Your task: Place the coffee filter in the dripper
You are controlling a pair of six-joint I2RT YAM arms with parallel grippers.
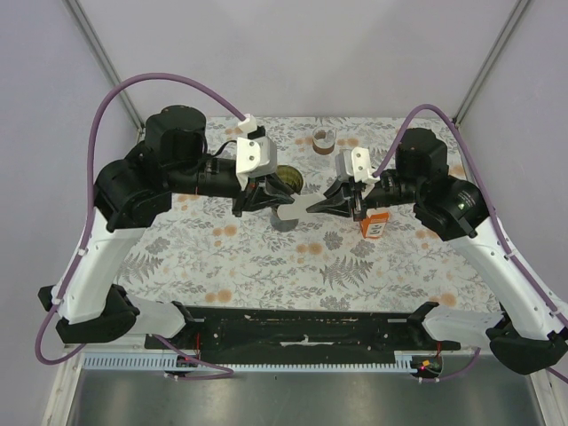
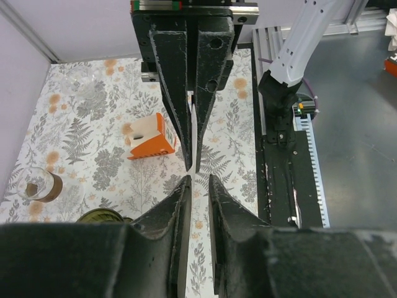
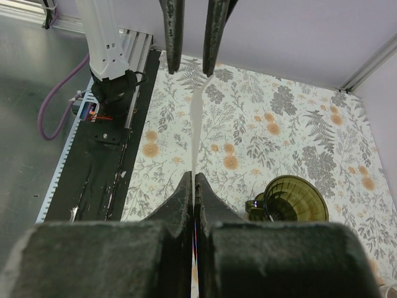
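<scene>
A white paper filter (image 1: 298, 208) hangs between my two grippers above the table, its edge held in my right gripper, which is shut on it. My left gripper points at the filter from the other side, its fingertips a little apart and at the filter's edge, seen in the left wrist view. The green ribbed dripper (image 3: 294, 200) sits on a grey pot behind and below the filter, partly hidden in the top view.
An orange box (image 1: 374, 224) lies right of the dripper, and a clear cup (image 1: 323, 141) stands at the back. The patterned tabletop (image 1: 222, 266) is clear at the front.
</scene>
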